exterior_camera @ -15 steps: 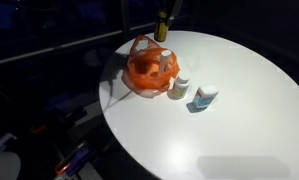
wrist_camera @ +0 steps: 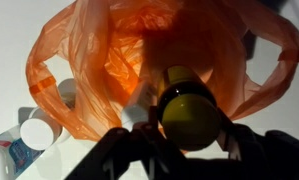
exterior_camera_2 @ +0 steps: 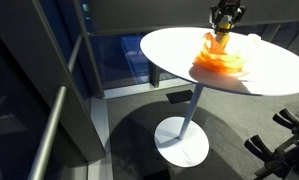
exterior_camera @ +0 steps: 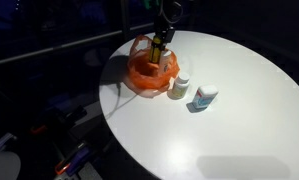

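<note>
My gripper (exterior_camera: 163,38) is shut on a dark bottle with a yellow cap (exterior_camera: 155,49). In the wrist view the bottle's round yellow cap (wrist_camera: 190,122) faces the camera, and its dark body points down toward the mouth of an orange plastic bag (wrist_camera: 139,55). The bag (exterior_camera: 147,80) stands open near the far left edge of the table. In exterior view 2 the bottle (exterior_camera_2: 223,38) is just over the bag (exterior_camera_2: 218,60). A white bottle (exterior_camera: 166,59) stands at the bag's right side, partly hidden by the orange film. Whether the held bottle touches the bag cannot be told.
Beside the bag, on the round white table (exterior_camera: 239,135), stand a small white-capped bottle (exterior_camera: 180,87) and a white bottle with a blue label (exterior_camera: 204,97). The table's right and near parts are clear.
The held bottle has come from behind the bag, beyond its far side, toward the camera and down to the bag's opening. The bag and the other bottles look unmoved.
</note>
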